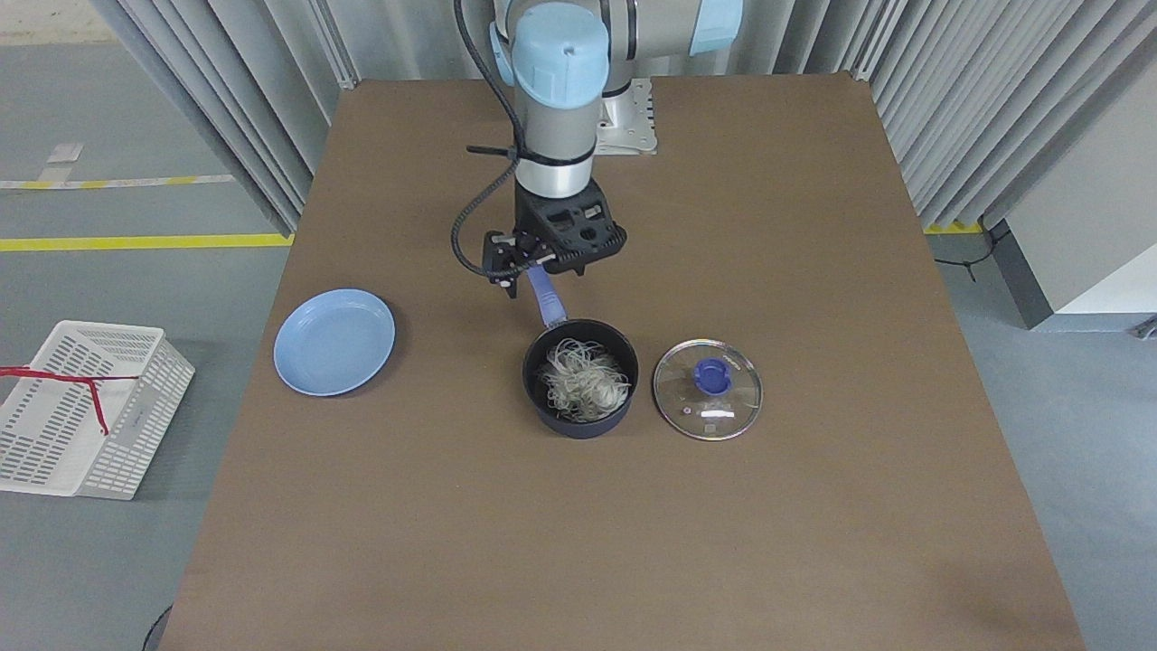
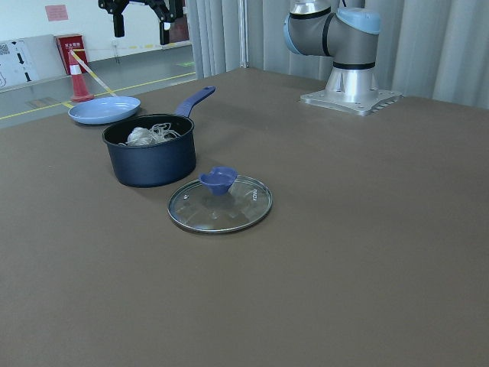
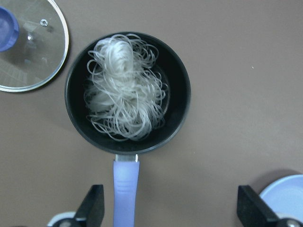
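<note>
A dark blue pot (image 1: 540,394) with a light blue handle holds a tangle of white noodles (image 3: 125,90). Its glass lid (image 1: 707,418) with a blue knob rests beside it. A light blue plate (image 1: 333,341) lies on the other side. My gripper is raised above the pot handle, its fingers standing wide open with nothing between them; in the left view it (image 2: 142,27) is high over the table, near the top edge.
The brown table (image 1: 813,521) is clear at the front and right. A white basket (image 1: 141,434) with red straps is on the floor at left. Curtains stand behind the arm's base.
</note>
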